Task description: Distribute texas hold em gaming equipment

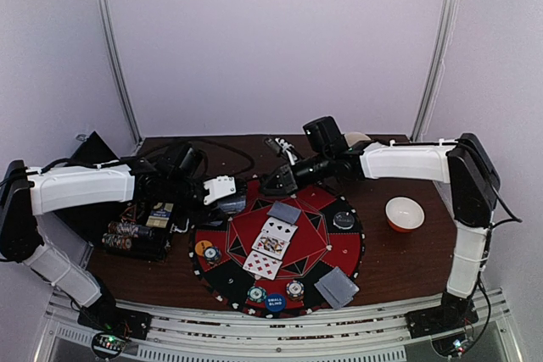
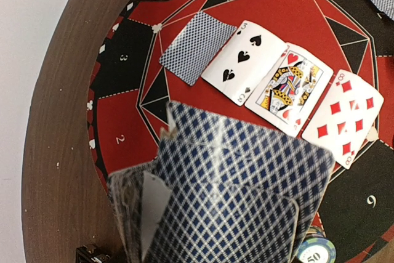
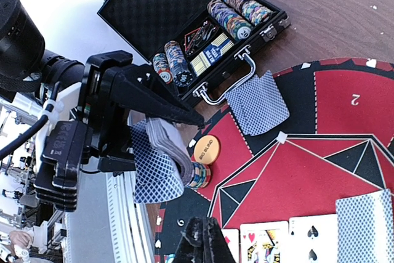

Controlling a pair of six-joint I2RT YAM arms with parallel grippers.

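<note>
My left gripper is above the mat's upper left, around a fanned deck of blue-backed cards; in the right wrist view the deck hangs in its fingers. My right gripper is shut, nothing seen between its fingers, over the mat's back. On the red-and-black poker mat lie a face-down card, three of spades, king of hearts and eight of diamonds. More face-down cards lie at front right and near the case.
An open chip case stands at left. Chip stacks, a small blind button and a big blind button sit round the mat. A white bowl stands right, another behind the right arm.
</note>
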